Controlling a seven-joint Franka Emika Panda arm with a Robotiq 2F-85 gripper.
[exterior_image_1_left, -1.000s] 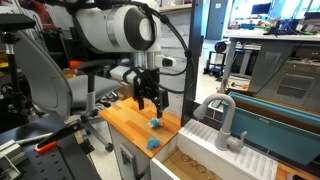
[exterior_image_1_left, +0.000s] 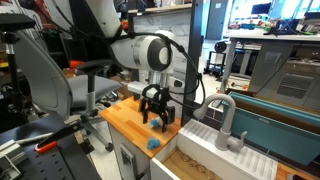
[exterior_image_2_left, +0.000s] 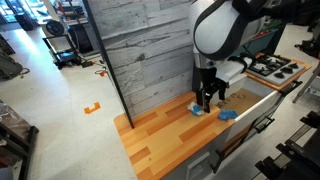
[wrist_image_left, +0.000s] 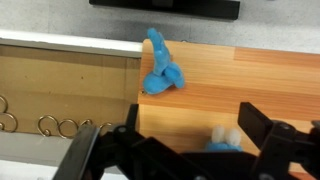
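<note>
Two small blue things lie on the wooden top. One is a crumpled, cloth-like blue piece (wrist_image_left: 163, 70) at the edge of the open drawer (wrist_image_left: 70, 95). The other, a blue piece with whitish parts (wrist_image_left: 222, 140), is low in the wrist view, partly cut off by the frame edge and close to the right finger. My gripper is open, its dark fingers wide apart and nothing held between them. In the second exterior view the gripper (exterior_image_2_left: 214, 104) is low over the top, near the blue-and-white piece (exterior_image_2_left: 196, 109) and the flat blue piece (exterior_image_2_left: 228, 114).
The shallow drawer beside the wooden top (exterior_image_1_left: 125, 122) holds several metal rings (wrist_image_left: 60, 125). A grey faucet-like fixture (exterior_image_1_left: 228, 115) rises near the white-edged drawer (exterior_image_1_left: 195, 165). A grey plank wall (exterior_image_2_left: 150, 50) stands behind the top, whose left part is bare.
The arm has come down and moved right, toward the blue-and-white piece. Both blue pieces appear to lie where they were.
</note>
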